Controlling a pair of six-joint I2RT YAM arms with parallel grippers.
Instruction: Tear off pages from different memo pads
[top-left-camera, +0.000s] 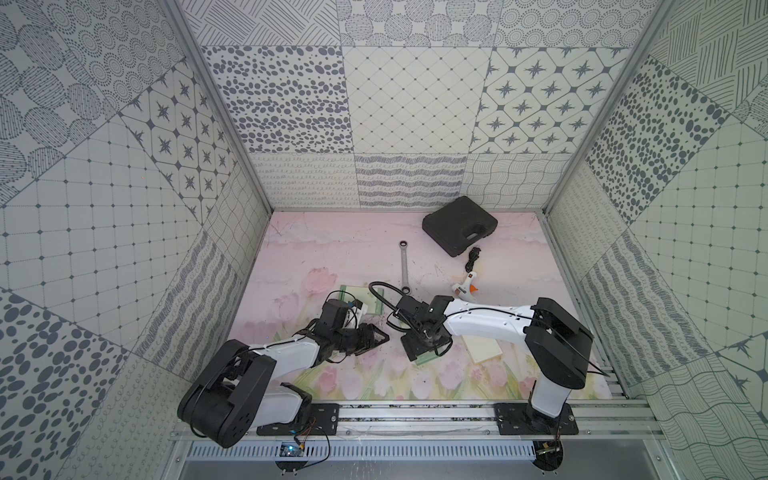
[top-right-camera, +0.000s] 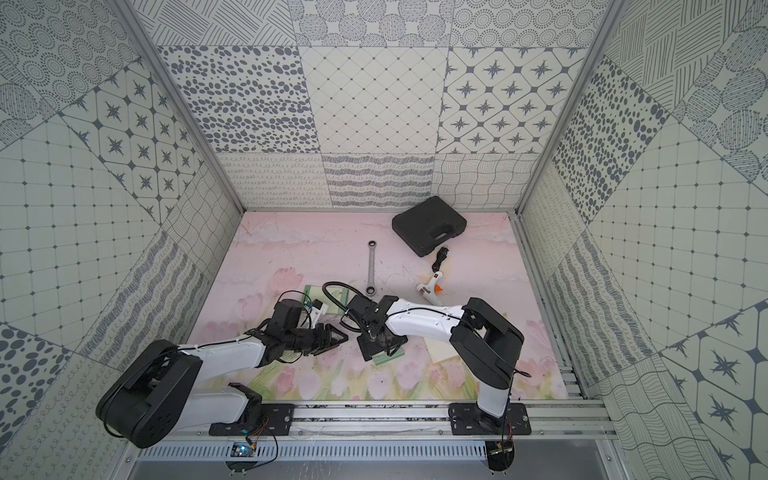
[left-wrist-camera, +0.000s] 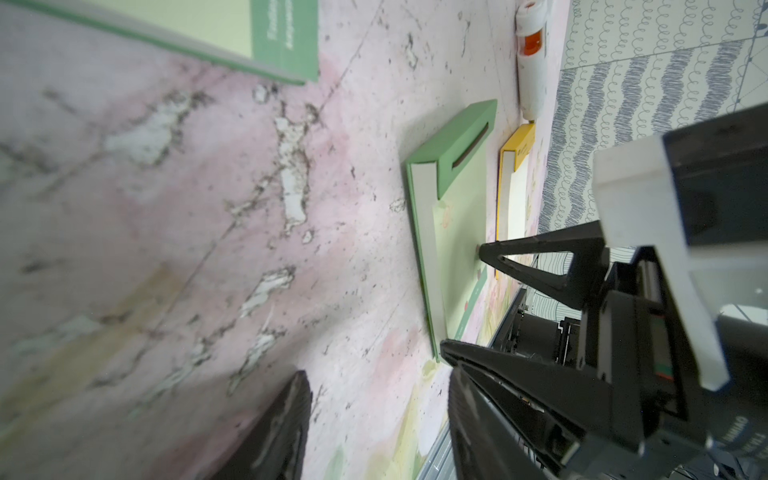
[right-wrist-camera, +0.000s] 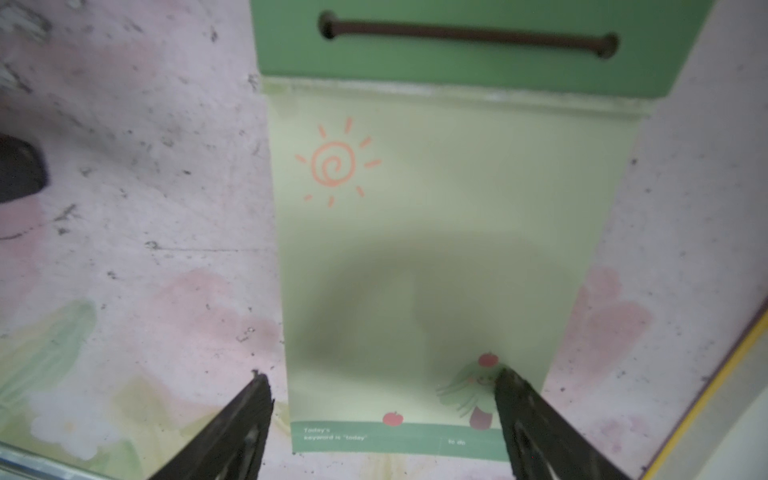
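Note:
A green memo pad (right-wrist-camera: 448, 240) with a green bound strip and a drawn sun fills the right wrist view. Over its lower end is my right gripper, fingers apart, one beside the left edge and the other over the page near its lower right corner. Whether either finger touches the paper, I cannot tell. My left gripper stands open to the left of this pad, with only bare table between its fingers. A second green pad (left-wrist-camera: 200, 24) lies in the left wrist view's upper left. A yellow-edged pad (left-wrist-camera: 516, 168) is beyond the first one.
A wrench (top-left-camera: 404, 264) lies behind the arms, with a white glue gun (top-left-camera: 464, 286) and its dark cable (top-left-camera: 473, 258) to the right. Further back sits a black case (top-left-camera: 460, 225). The two grippers are close together; the table's back left is clear.

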